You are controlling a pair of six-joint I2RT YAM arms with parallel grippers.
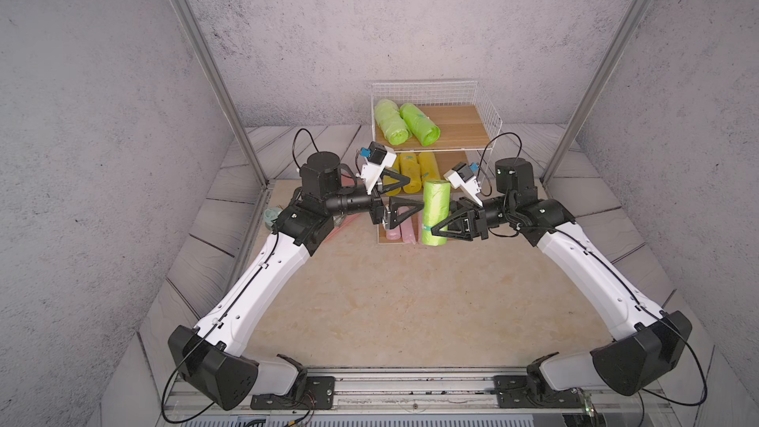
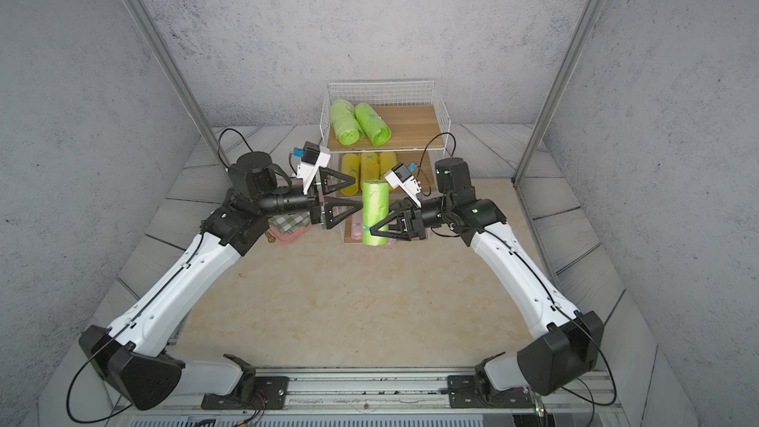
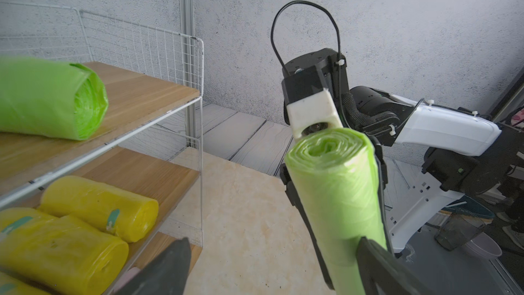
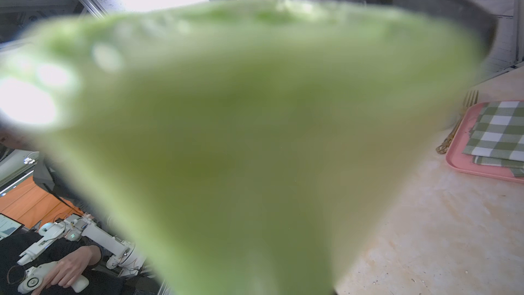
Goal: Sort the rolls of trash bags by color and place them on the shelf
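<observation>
An upright light-green roll (image 1: 435, 209) is held by my right gripper (image 2: 375, 229), which is shut on it; it fills most of the right wrist view. My left gripper (image 1: 407, 193) stands open just left of that roll, fingers pointing toward it, nothing visibly gripped. Two green rolls (image 1: 419, 124) lie on the top shelf (image 1: 454, 118), whose right part is bare. Yellow rolls (image 2: 369, 166) lie on the middle shelf. Pink rolls (image 1: 393, 233) lie on the bottom shelf, partly hidden by the grippers and held roll.
A white wire frame (image 3: 201, 131) surrounds the shelves. A pink tray (image 4: 458, 158) with checked cloth and a fork (image 4: 447, 141) lie at the table's left. The front of the table (image 1: 419, 308) is clear.
</observation>
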